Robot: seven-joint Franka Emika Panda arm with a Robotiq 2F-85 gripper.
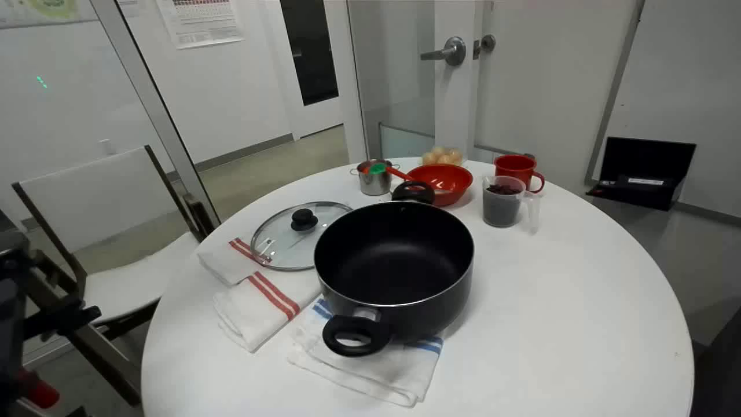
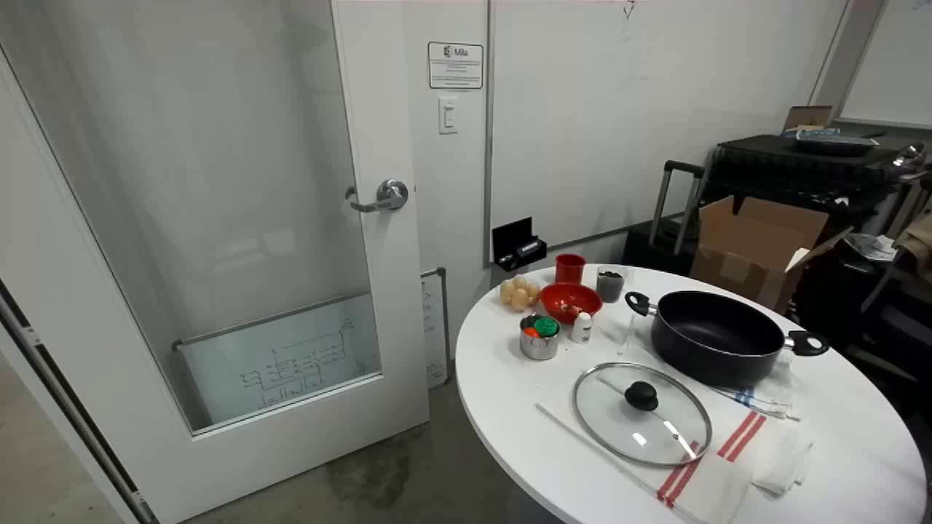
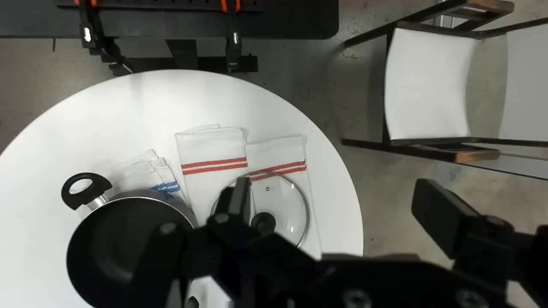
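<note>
My gripper is wide open high over the table, with no object between its fingers. Below it in the wrist view, a glass lid [image 3: 287, 205] with a black knob lies on folded red-striped towels [image 3: 213, 149]. An empty black pot [image 1: 396, 250] stands uncovered on a blue-striped towel [image 1: 368, 379]; the gripper hides part of it in the wrist view. Behind the pot are a red bowl [image 1: 448, 182] and a small steel pot [image 2: 539, 348] with green and orange things inside. Neither exterior view clearly shows the gripper.
Beyond the pot stand a red mug [image 1: 515, 168], a clear measuring cup [image 1: 503, 208] with dark contents, egg-like round items [image 2: 519, 293] and a small white bottle [image 2: 582, 327]. Bare white table [image 1: 576, 313] lies right of the pot in exterior view 1. A chair [image 3: 431, 84] is beside the table.
</note>
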